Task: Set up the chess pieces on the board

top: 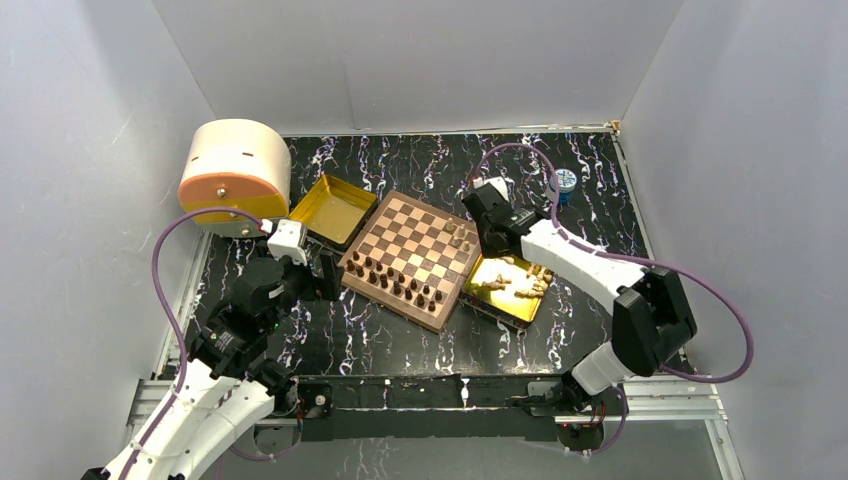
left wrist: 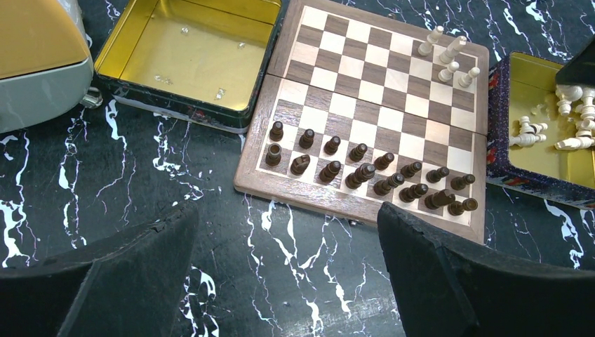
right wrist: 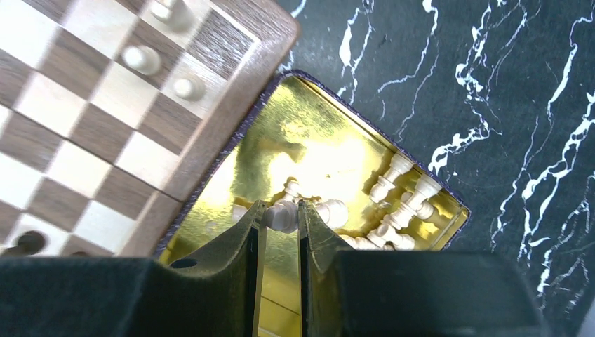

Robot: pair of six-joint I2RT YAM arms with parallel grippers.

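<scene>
On the chess board (left wrist: 337,105), dark pieces (left wrist: 365,174) stand in two rows along the near side, and several white pieces (left wrist: 453,49) stand at the far right corner. A gold-lined tin (right wrist: 277,133) beside the board holds more white pieces (right wrist: 403,217), lying jumbled. Over this tin my right gripper has its fingers close together, with the rounded top of a white chess piece (right wrist: 281,215) between the tips; the rest of that piece is hidden. My left gripper stands open and empty, off the board's near left side.
An empty gold tin (left wrist: 193,63) adjoins the board's left side. Behind the left arm stands a cream and yellow box (top: 232,165). A blue-labelled jar (top: 562,185) is at the back right. Dark marbled table in front of the board is clear.
</scene>
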